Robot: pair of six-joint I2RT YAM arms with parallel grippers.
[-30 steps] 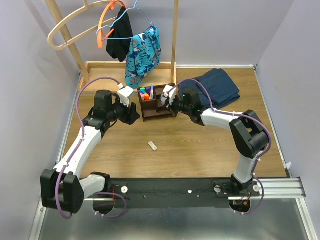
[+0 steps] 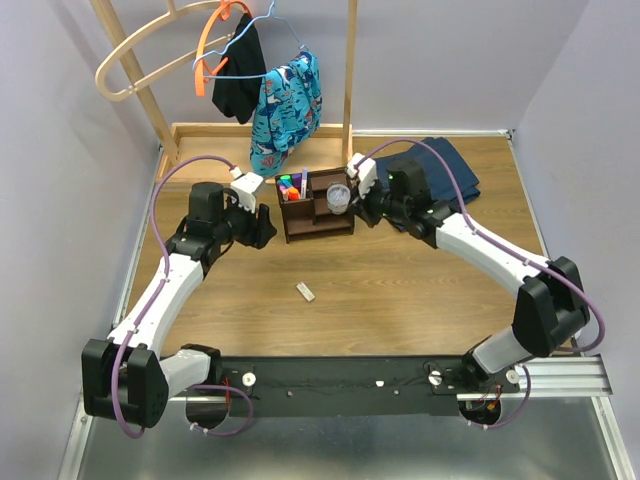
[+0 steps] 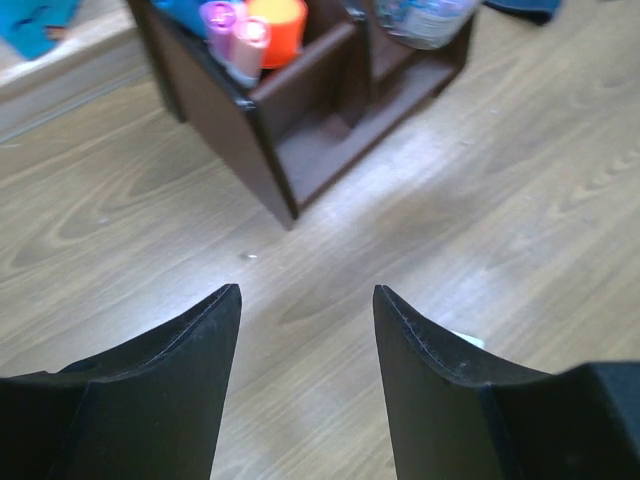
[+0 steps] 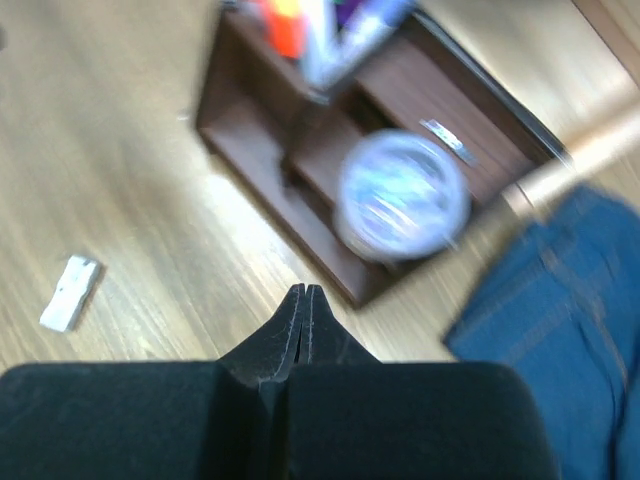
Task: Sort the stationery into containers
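A dark wooden organizer (image 2: 318, 227) stands at the back centre, markers (image 2: 293, 188) in its left compartment and a clear round container (image 2: 338, 198) in its right part. A small white block (image 2: 305, 292), likely an eraser, lies on the table in front. My left gripper is open and empty, low to the left of the organizer. My right gripper is shut, nothing visible between its fingers, above the table at the organizer's right side. A small pale item (image 4: 448, 139) lies in a rear compartment of the organizer.
Folded navy cloth (image 2: 440, 170) lies at the back right. A wooden rack with hanging clothes stands behind the organizer. The front and middle of the table (image 2: 390, 300) are mostly clear.
My right arm has pulled back to the right, away from over the organizer, uncovering the round container in the top view. The left arm looks unmoved.
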